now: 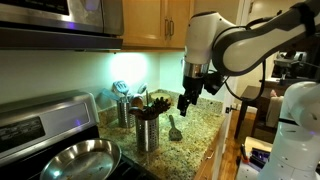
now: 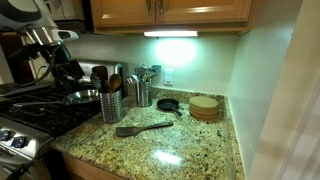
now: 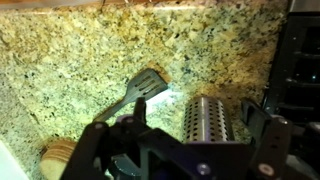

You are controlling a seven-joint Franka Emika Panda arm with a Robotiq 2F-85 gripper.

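Observation:
My gripper (image 1: 184, 104) hangs in the air over the counter, open, with its fingers well apart and nothing held in the wrist view. A dark slotted spatula (image 3: 146, 85) lies flat on the granite counter, and it also shows in exterior view 2 as a spatula (image 2: 130, 130). Below the gripper in the wrist view, between its two fingers, appears a perforated metal canister (image 3: 207, 115). This utensil canister (image 1: 147, 134) stands upright by the stove with several dark utensils in it.
On the stove rests a wide steel pan (image 1: 80, 160). Another utensil holder (image 2: 143, 94), a small black pan (image 2: 170, 104) and stacked round tan boards (image 2: 205, 107) stand along the back wall. Bare granite (image 2: 190, 150) spreads across the front and right.

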